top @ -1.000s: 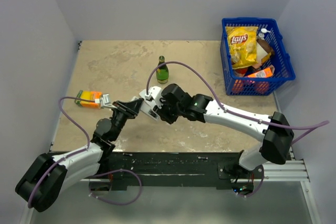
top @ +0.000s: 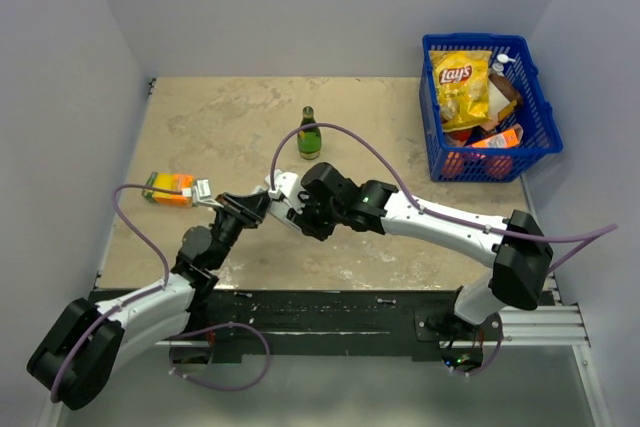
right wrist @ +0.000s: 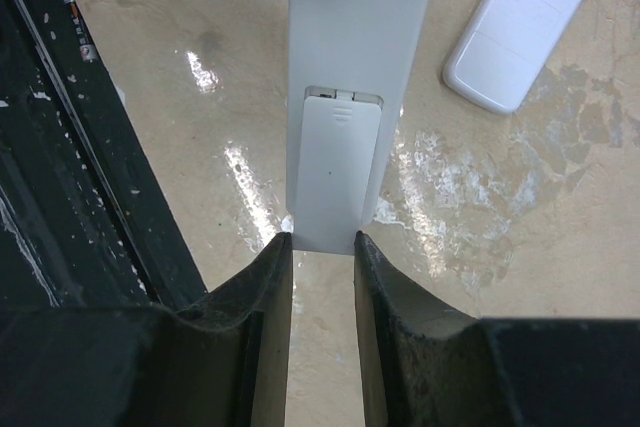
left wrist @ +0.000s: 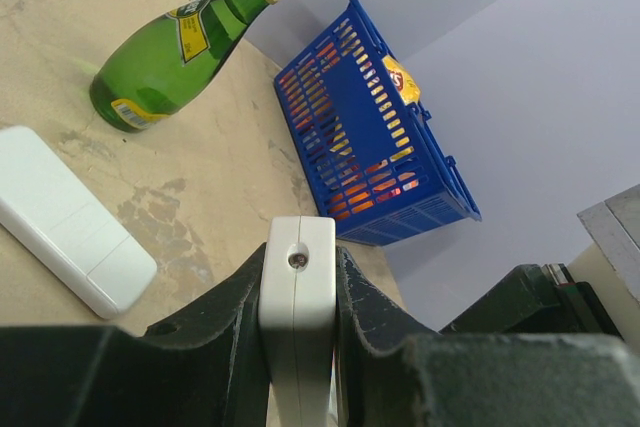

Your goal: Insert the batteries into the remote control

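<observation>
My left gripper is shut on the white remote (left wrist: 298,327), held up above the table. In the right wrist view the remote's back (right wrist: 350,27) faces me, with the battery cover (right wrist: 338,162) only partly slid on at its end, a gap showing at the cover's top. My right gripper has its fingertips at the lower end of that cover, one at each side, part open around it; whether they grip it is unclear. A second white oblong piece (left wrist: 70,217) lies on the table below. I see no batteries clearly.
A green bottle (top: 309,137) stands at the back middle. A blue basket (top: 440,157) with snacks is at the back right. A yellow-orange box (top: 165,187) lies at the left. The dark table edge (top: 300,312) runs along the front.
Over the last second my right arm has shifted slightly toward the front and left at the remote. The left arm has barely moved.
</observation>
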